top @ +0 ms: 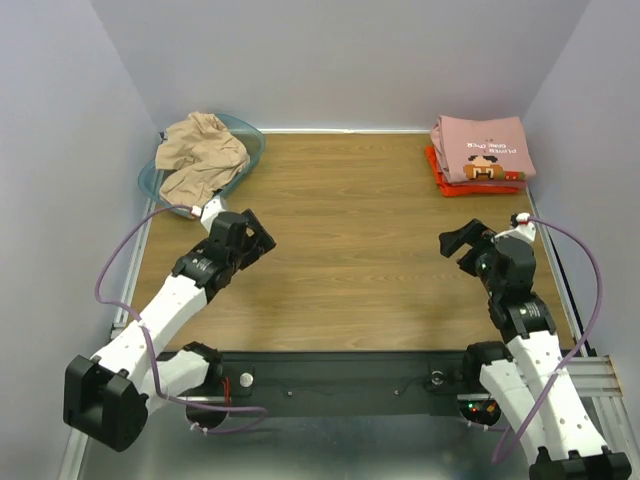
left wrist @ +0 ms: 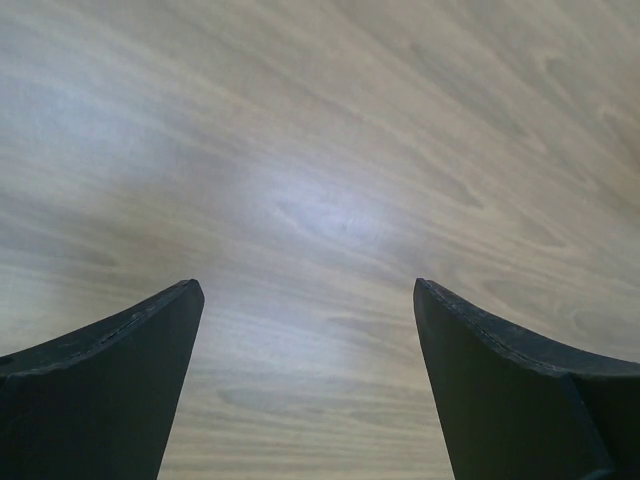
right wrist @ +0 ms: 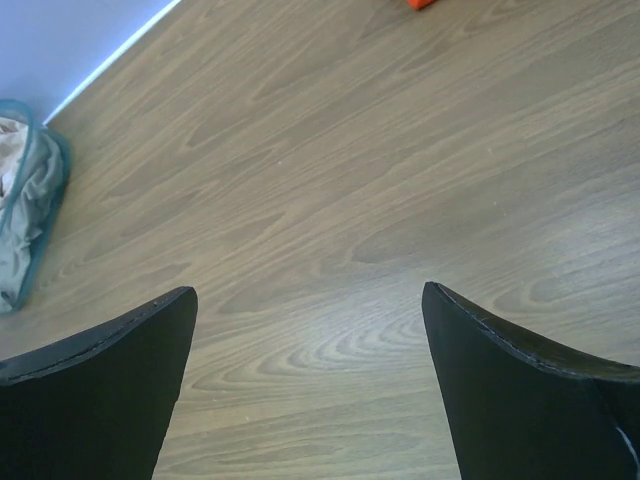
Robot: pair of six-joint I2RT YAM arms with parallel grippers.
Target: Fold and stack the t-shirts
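Observation:
A crumpled tan shirt [top: 200, 155] lies in the blue-green basket [top: 249, 140] at the back left. At the back right, a folded pink shirt [top: 487, 150] with a printed front rests on folded red-orange cloth [top: 446, 186]. Just in front of the basket, over the left part of the table, my left gripper [top: 264, 240] hangs open and empty; its wrist view shows bare wood between the fingers. My right gripper [top: 452, 252] is open too, over the right side in front of the stack, with only wood between its fingers.
The wooden table [top: 350, 240] is bare across its middle. Walls close it in at the back and both sides. Purple cables [top: 112, 262] loop beside the arms. The basket [right wrist: 50, 215] edges into the right wrist view at left.

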